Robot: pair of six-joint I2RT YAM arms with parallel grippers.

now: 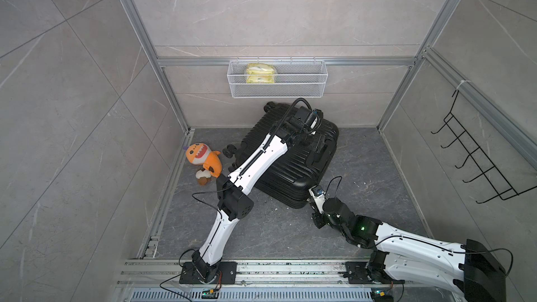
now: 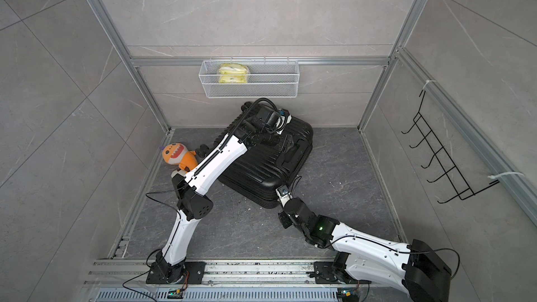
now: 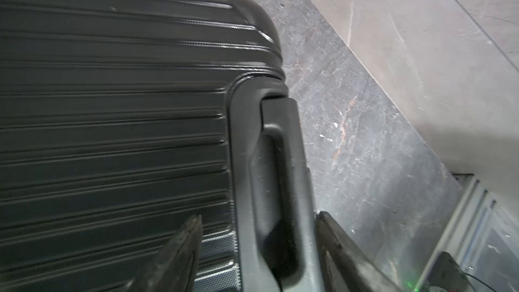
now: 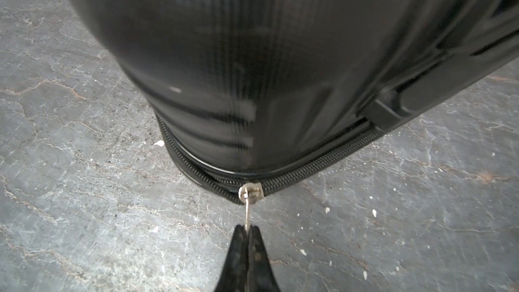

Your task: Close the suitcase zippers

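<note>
The black ribbed suitcase (image 1: 279,173) lies flat on the floor. At its near corner a metal zipper slider (image 4: 250,192) sits on the zipper track (image 4: 319,165) in the right wrist view. My right gripper is shut on the slider's thin pull tab, low beside that corner. Left of the slider the zipper edges (image 4: 189,165) look slightly apart. My left gripper is open above the suitcase's side handle (image 3: 275,205), its fingertips on either side of it in view, with nothing between them. The left arm hides part of the suitcase top.
An orange plush toy (image 1: 204,157) lies on the floor left of the suitcase. On the back wall hangs a white wire basket (image 1: 302,72) holding a yellow packet (image 1: 260,72). Black hooks (image 1: 475,156) hang on the right wall. Floor (image 1: 374,167) right of the suitcase is clear.
</note>
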